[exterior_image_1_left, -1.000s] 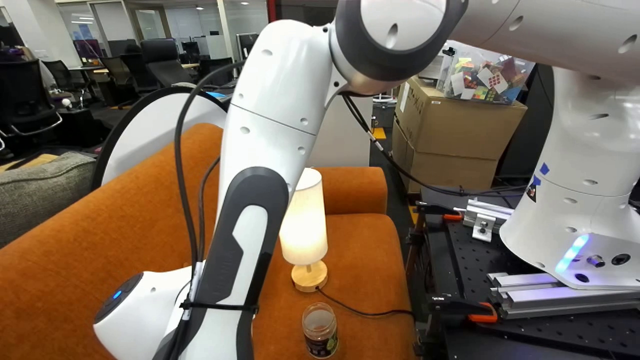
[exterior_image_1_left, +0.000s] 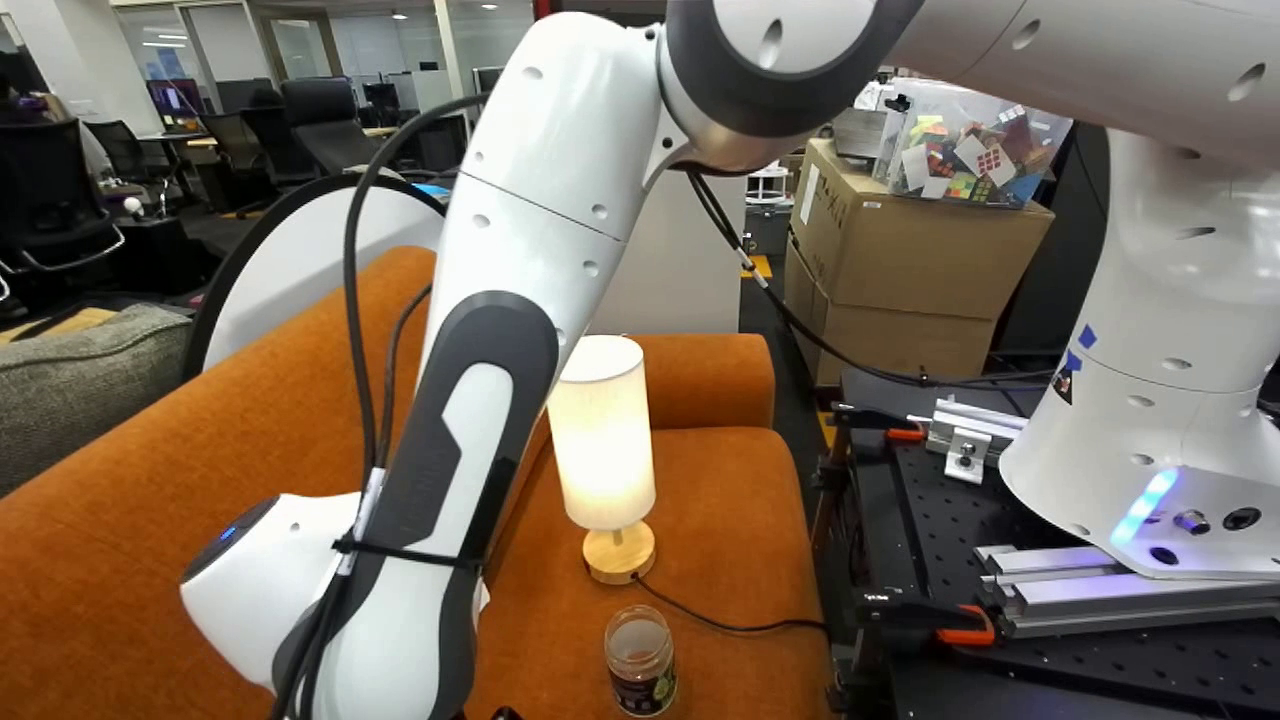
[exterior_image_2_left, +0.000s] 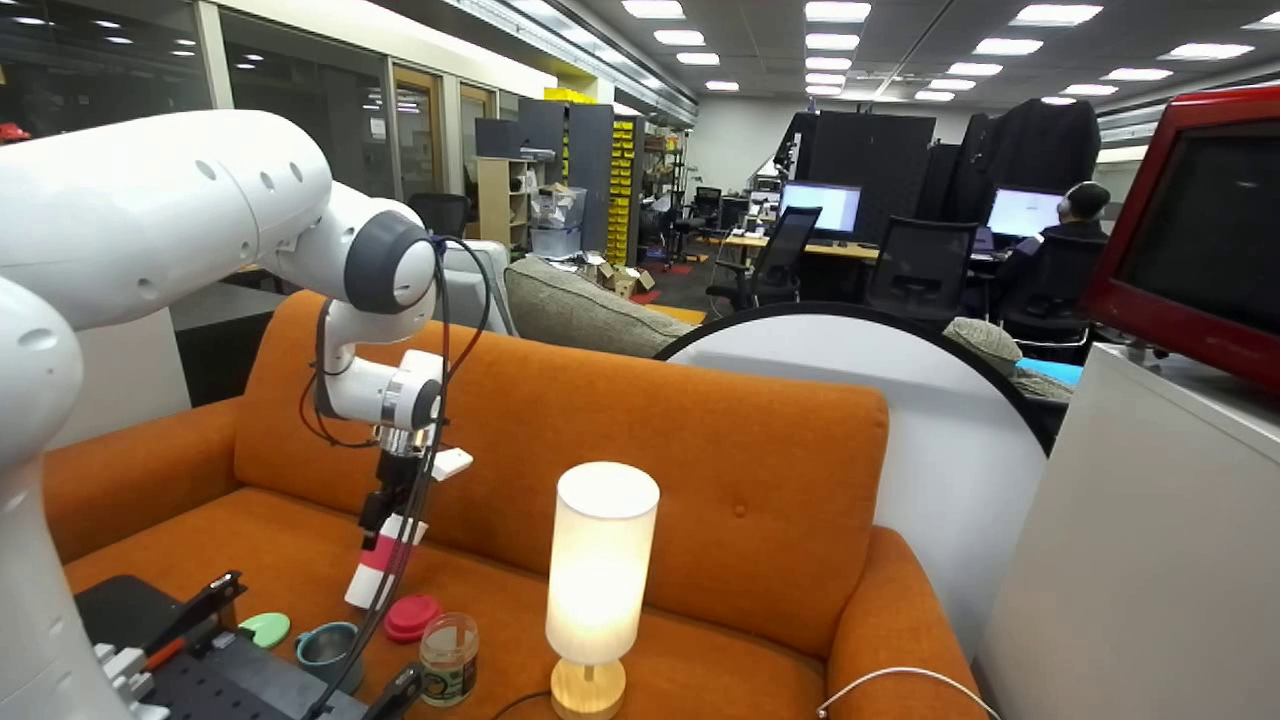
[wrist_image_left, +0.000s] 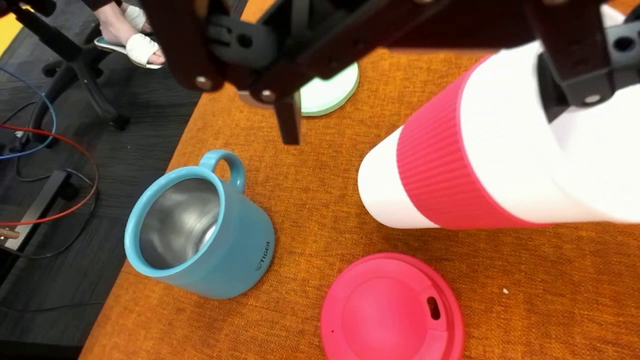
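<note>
A white cup with a ribbed pink sleeve (wrist_image_left: 438, 156) is on the orange sofa seat, its narrow end toward the cushion. My gripper is open above it in the wrist view, one dark finger (wrist_image_left: 289, 123) clear of the cup and the other overlapping its white upper part. Whether either finger touches is unclear. In exterior view 2 the same cup (exterior_image_2_left: 381, 558) appears tilted just below the gripper. A blue steel-lined mug (wrist_image_left: 240, 252) stands at the left of the wrist view. A pink lid (wrist_image_left: 384, 312) lies flat beside the cup.
A pale green lid (wrist_image_left: 331, 90) lies beyond the mug. A glass jar (exterior_image_2_left: 449, 660) and a lit lamp (exterior_image_2_left: 600, 564) stand farther along the seat, with the lamp cord trailing near the jar. The sofa backrest (exterior_image_2_left: 744, 444) rises behind.
In exterior view 1 the arm has risen slightly, and its forearm has shifted a little left. The lamp and jar have not moved.
</note>
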